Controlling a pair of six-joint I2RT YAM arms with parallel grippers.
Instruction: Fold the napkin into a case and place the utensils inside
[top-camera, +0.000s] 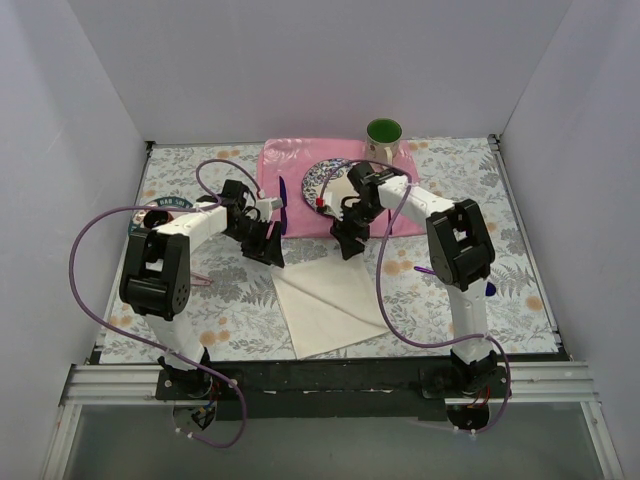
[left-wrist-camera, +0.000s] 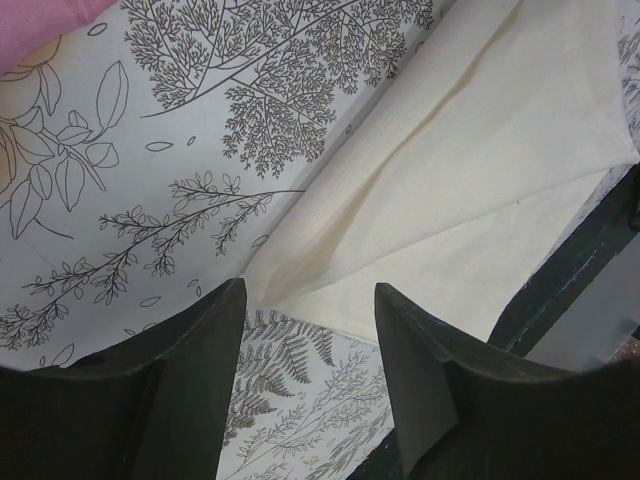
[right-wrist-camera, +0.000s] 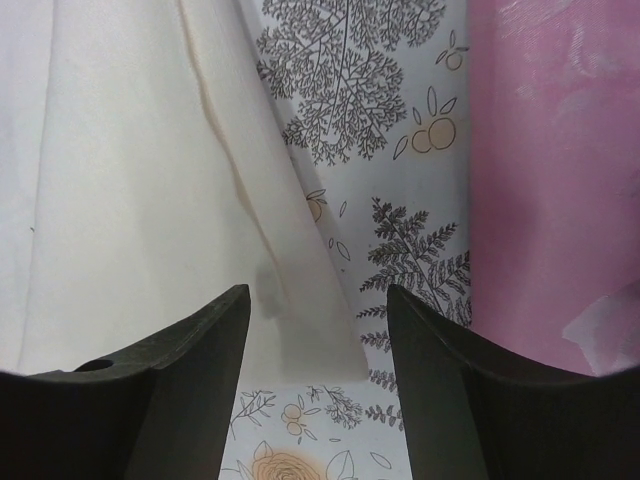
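Note:
The cream napkin (top-camera: 330, 312) lies on the patterned cloth, with a narrow fold along its far edge in both wrist views. My left gripper is open over the napkin's far left corner, the cloth edge showing between its fingers. Open as well, my right gripper stands over the far right corner; the folded corner (right-wrist-camera: 325, 355) shows between its fingers. Whether either touches the cloth I cannot tell. A purple knife (top-camera: 283, 205) rests on the pink mat. On the right, another purple utensil (top-camera: 424, 270) is partly covered by the right arm.
Behind the napkin lies a pink mat (top-camera: 275, 160) bearing a patterned plate (top-camera: 318, 175) and a green mug (top-camera: 384, 132). A dark round item (top-camera: 157, 217) sits at far left, reddish sticks (top-camera: 201, 280) below it. Purple cables loop beside both arms. Bare cloth flanks the napkin.

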